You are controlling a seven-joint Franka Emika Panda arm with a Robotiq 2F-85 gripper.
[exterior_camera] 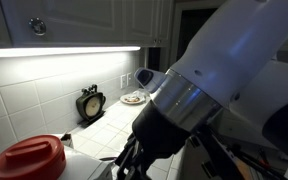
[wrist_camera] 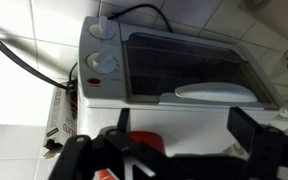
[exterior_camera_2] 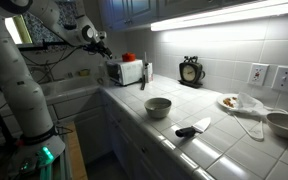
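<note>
My gripper is open, with nothing visible between its fingers in the wrist view. Ahead of it is a white toaster oven (wrist_camera: 104, 83) with knobs, a dark glass door and a pale handle (wrist_camera: 216, 92). On the oven sits a red lidded object (wrist_camera: 144, 140), partly covered by a finger in the wrist view. From exterior view 1, the gripper (exterior_camera: 134, 152) appears to the right of the red lid (exterior_camera: 30, 158), apart from it in the picture. The second exterior view has the oven (exterior_camera_2: 134, 75) at the counter's far end.
Farther along the counter are a grey-green bowl (exterior_camera_2: 158, 108), a dark-handled knife-like utensil (exterior_camera_2: 193, 130), a plate with food (exterior_camera_2: 242, 104) and another bowl (exterior_camera_2: 286, 125). A black clock-like object (exterior_camera_2: 191, 72) stands by the wall. Cabinets (exterior_camera: 79, 22) hang overhead.
</note>
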